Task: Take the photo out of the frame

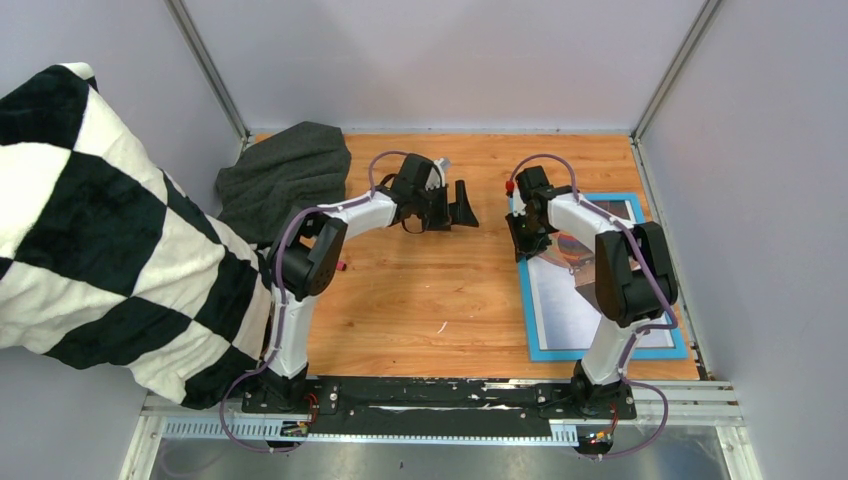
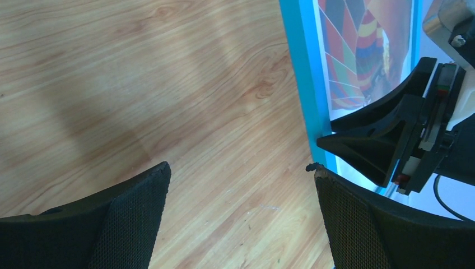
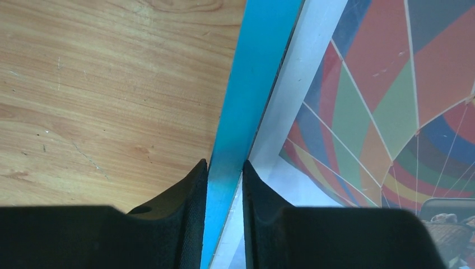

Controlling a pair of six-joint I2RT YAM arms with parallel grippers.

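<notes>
A blue photo frame [image 1: 527, 320] lies at the right of the table, holding a hot-air-balloon photo [image 3: 381, 101] beside a white strip. My right gripper is on the frame's left blue bar [image 3: 255, 61], a fingertip at each side of it, the fingers part open; whether they press on it is unclear. In the left wrist view its black fingers meet that bar. My left gripper hangs open over bare wood left of the frame, with nothing between its fingers.
A grey cloth [image 1: 280, 170] lies at the back left, with a checkered cloth [image 1: 120, 250] over the left side and a small red item [image 1: 342, 266] by the left arm. The middle of the table is clear.
</notes>
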